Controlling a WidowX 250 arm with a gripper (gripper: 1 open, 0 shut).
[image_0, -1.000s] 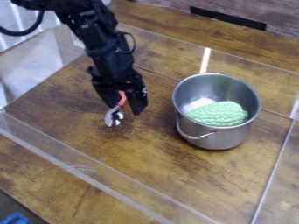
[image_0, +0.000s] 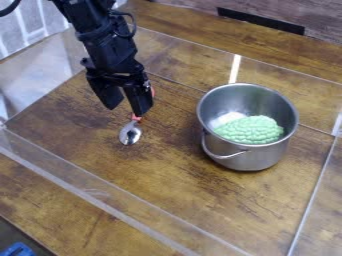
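My black gripper (image_0: 126, 100) hangs open at the upper left of the camera view, above and slightly left of a spoon (image_0: 131, 134) with a reddish handle and silver bowl, which lies on the wooden table. The gripper partly hides the handle. A steel pot (image_0: 227, 155) with a wire handle stands to the right, holding a pale green bumpy object (image_0: 249, 130) and something white beside it.
The wooden table (image_0: 160, 200) is clear across its front and middle. A clear plastic edge runs along the left side. A small blue object (image_0: 14, 250) shows at the bottom left corner.
My gripper has moved up and to the left, away from the pot. The spoon and pot look to be in the same places.
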